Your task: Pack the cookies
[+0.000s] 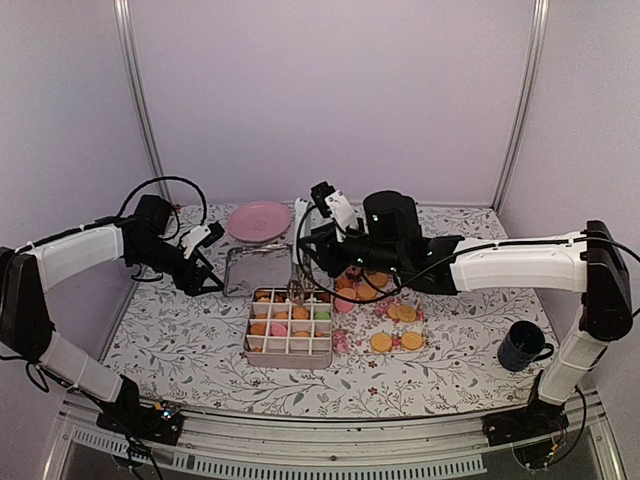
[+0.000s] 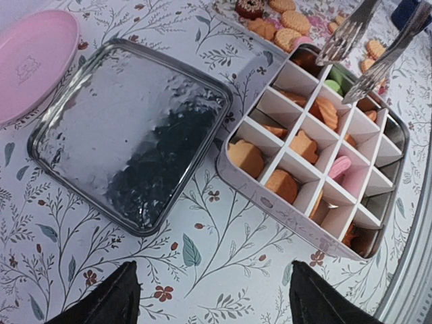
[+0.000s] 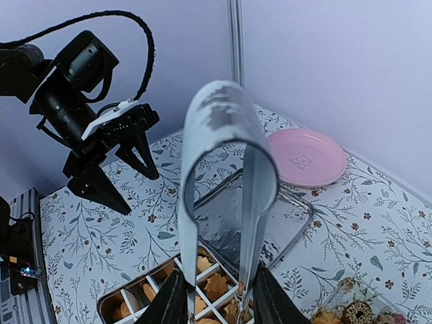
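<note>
My right gripper is shut on metal tongs (image 3: pixel 228 128), its black fingers against their two arms. The tong tips (image 2: pixel 368 79) stand apart above the back right of the divided box (image 2: pixel 291 217), with nothing seen between them. Cookies lie in many of the box's compartments, among them a leaf-shaped cookie (image 2: pixel 326 113), a pink one (image 2: pixel 339 167) and a green one (image 2: pixel 333 86). Loose cookies (image 1: pixel 382 342) lie right of the box. Open and empty, my left gripper hangs left of the box, its two fingers wide apart.
A shiny metal tray lies on the cloth behind and left of the box. Farther back is a pink plate (image 1: pixel 258 221). A dark mug (image 1: pixel 523 346) stands at the far right. The cloth in front of the left gripper is bare.
</note>
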